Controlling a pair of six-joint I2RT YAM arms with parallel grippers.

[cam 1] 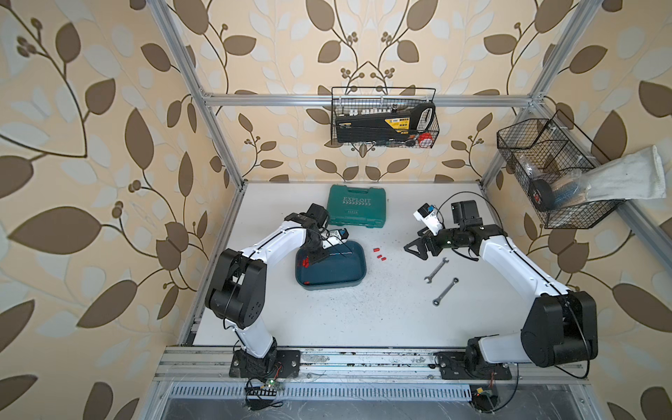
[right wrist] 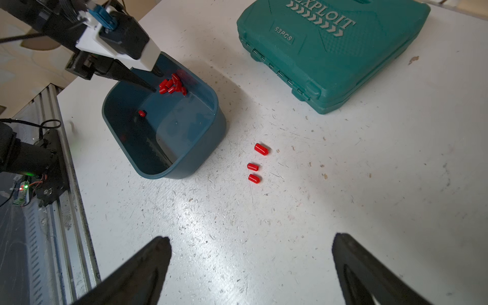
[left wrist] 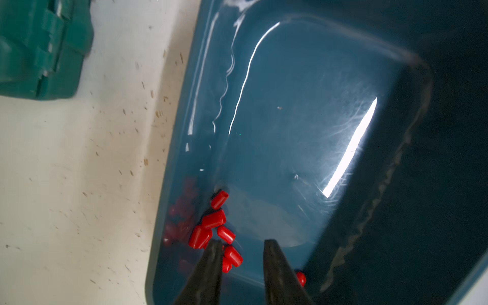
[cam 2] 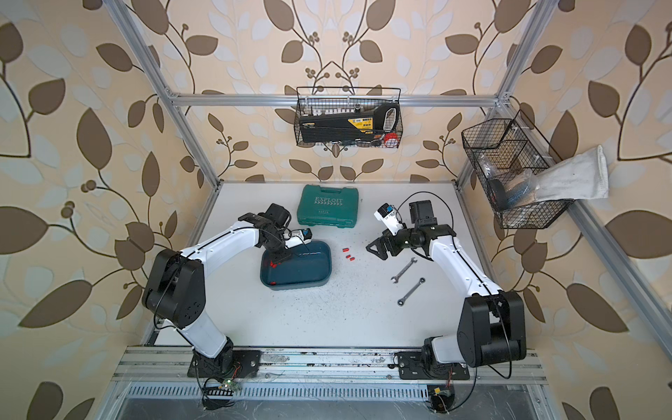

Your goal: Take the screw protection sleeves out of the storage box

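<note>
In the left wrist view a dark blue storage box [left wrist: 284,132] holds a cluster of small red screw protection sleeves [left wrist: 214,219] against one end. A lone red sleeve [left wrist: 301,278] sits apart in another corner, partly behind a finger. My left gripper is over the cluster inside the box, partly open, and I see no sleeve gripped. Three red sleeves [right wrist: 261,149] lie on the white table beside the box in the right wrist view. My right gripper is wide open above bare table, right of those sleeves in the top views, with nothing between its fingers.
A green tool case [cam 1: 357,206] lies behind the box. Two wrenches [cam 1: 446,291] rest on the table nearer the front than my right gripper. Wire baskets [cam 1: 383,119] hang on the back and right sides. The front middle of the table is clear.
</note>
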